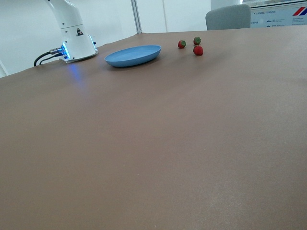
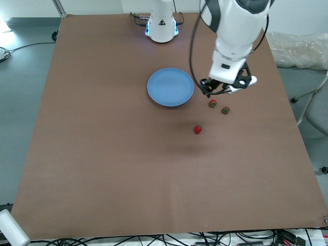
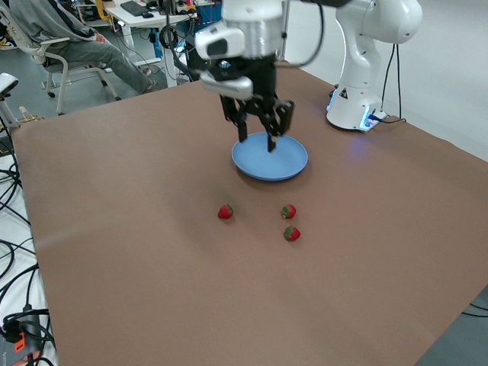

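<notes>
A blue plate (image 2: 170, 87) lies on the brown table; in the right view it is empty (image 3: 259, 160). Three strawberries lie near it: one (image 2: 198, 129) nearer the left camera, two others (image 2: 212, 103) right of the plate. My gripper (image 3: 257, 141) hangs over the table just right of the plate in the left view, above the two right strawberries' side. Its black fingers point down and look apart in the right view, with nothing seen between them. In the top view the gripper is out of sight.
My white arm base (image 2: 161, 31) stands at the table's back, with cables. The front of the table (image 2: 154, 189) is mostly bare. A chair stands beyond the right edge, and cables run along the front edge.
</notes>
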